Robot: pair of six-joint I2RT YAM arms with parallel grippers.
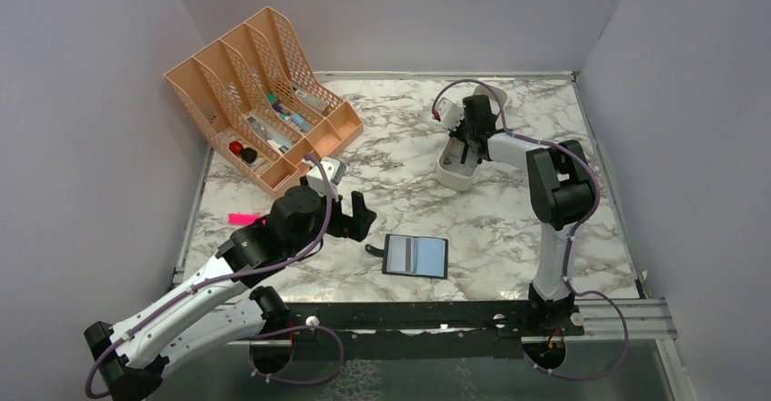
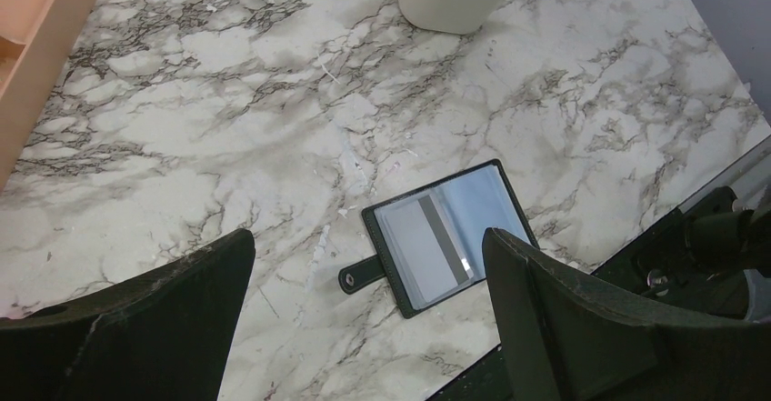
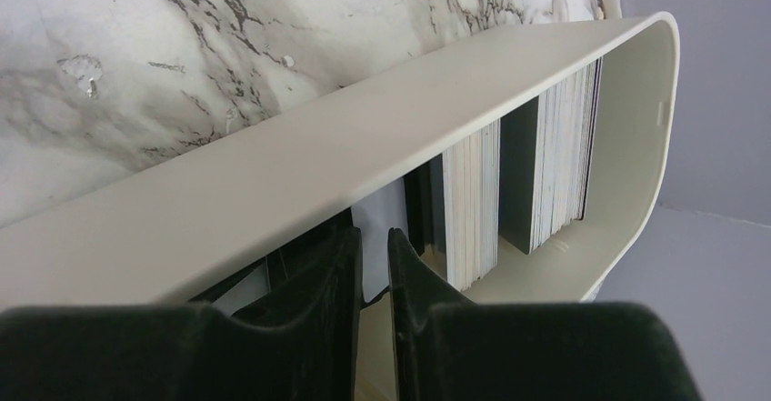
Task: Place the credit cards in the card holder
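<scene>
The card holder (image 1: 415,255) lies open flat on the marble table near the front edge, its clear sleeves facing up and its dark strap pointing left. My left gripper stands open above the table, left of and behind the holder, with nothing between its fingers. In the right wrist view, my right gripper reaches over the cream bin (image 3: 273,160), its fingers a narrow gap apart. A pale card (image 3: 384,210) shows behind and between the fingertips; no grip on it is visible. Stacks of cards (image 3: 473,210) stand edge-up farther along the bin.
A peach divided organizer (image 1: 264,101) with pens and small items stands at the back left. Near it lies a pink object (image 1: 243,219), partly hidden by the left arm. The table between holder and bin is clear.
</scene>
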